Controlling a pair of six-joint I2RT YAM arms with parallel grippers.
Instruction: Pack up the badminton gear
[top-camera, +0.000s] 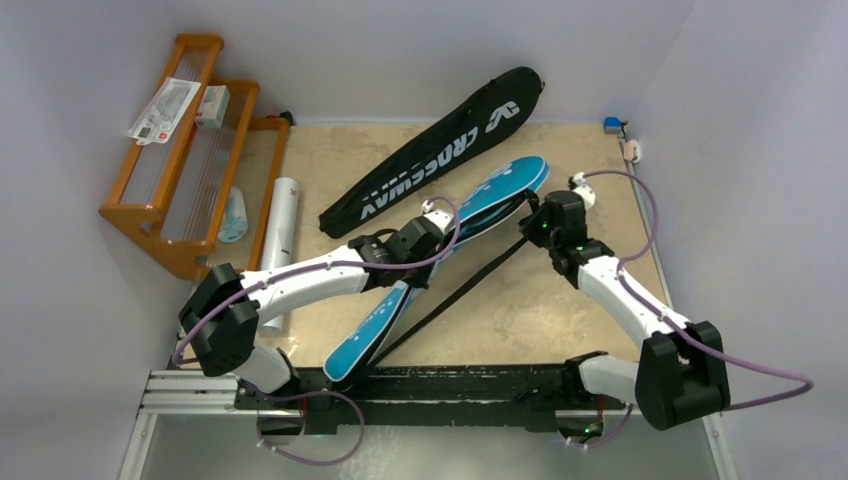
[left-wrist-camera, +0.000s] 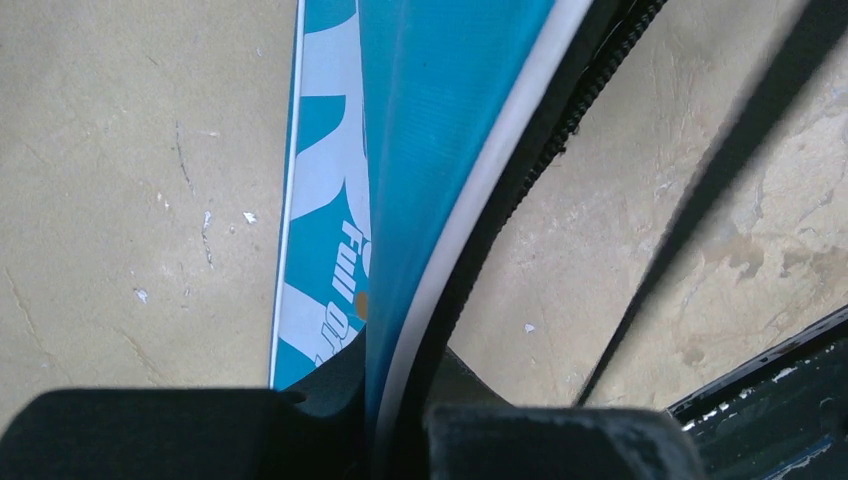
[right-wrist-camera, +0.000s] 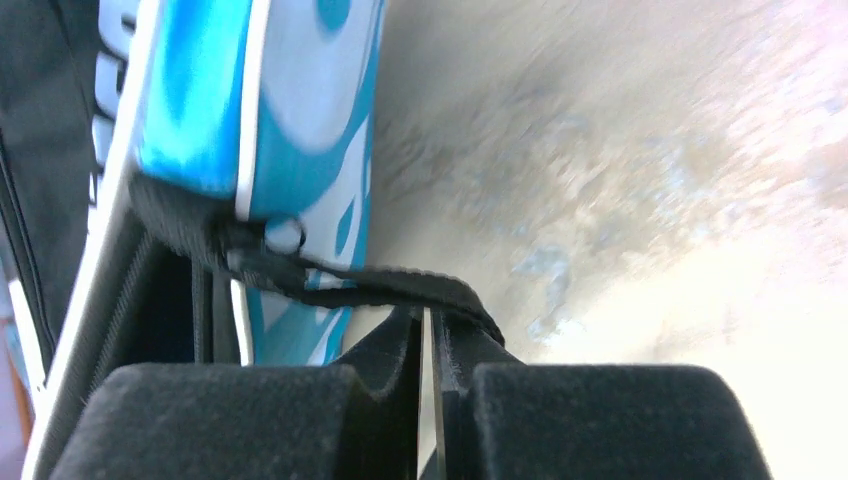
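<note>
The blue racket bag (top-camera: 368, 335) lies diagonally across the table, its black zip side facing right. My left gripper (top-camera: 420, 278) is shut on its edge near the middle; in the left wrist view the blue fabric with white piping (left-wrist-camera: 450, 230) rises from between the fingers. At the bag's upper end my right gripper (top-camera: 526, 230) has its fingers almost together on the black strap (top-camera: 455, 296), which runs taut from there down-left. In the right wrist view the strap (right-wrist-camera: 390, 284) bends behind the fingertips, so the grip itself is partly hidden.
A black Crossway racket bag (top-camera: 440, 150) lies behind the blue one. At the left stand a wooden shelf (top-camera: 150, 215) and a white tube (top-camera: 282, 225). Bare table lies to the right of the strap.
</note>
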